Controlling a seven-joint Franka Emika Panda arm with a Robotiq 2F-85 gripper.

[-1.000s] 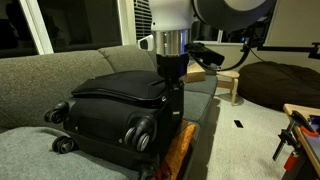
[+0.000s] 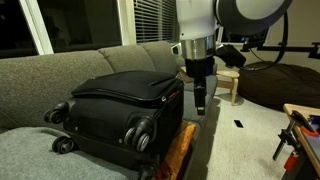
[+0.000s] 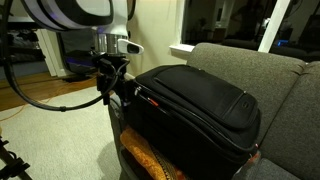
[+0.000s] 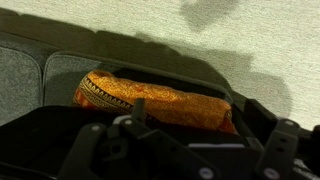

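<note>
A black soft-sided suitcase [image 2: 120, 115] lies on the grey sofa, its wheels toward the exterior view 1 camera. Beside and partly under it, an orange patterned cloth [image 2: 180, 150] shows along the sofa's front edge. My gripper [image 2: 199, 106] points down just off the suitcase's right side in that view. In exterior view 2, the suitcase [image 3: 200, 100] is to the right of the gripper [image 3: 112, 92]. From the wrist, the cloth [image 4: 165, 100] appears beyond the open gripper, with nothing held between the fingers. Part of the suitcase [image 4: 40, 138] fills the lower left.
The sofa backrest [image 2: 40, 85] stands behind the suitcase. Pale carpet [image 2: 240, 150] lies open on the room side. A wooden table [image 2: 305, 120] with items is at the right, a round stool [image 2: 230, 82] farther back.
In exterior view 1, my gripper has moved to the right, from over the suitcase's right end to clear of it. Suitcase and cloth look unmoved.
</note>
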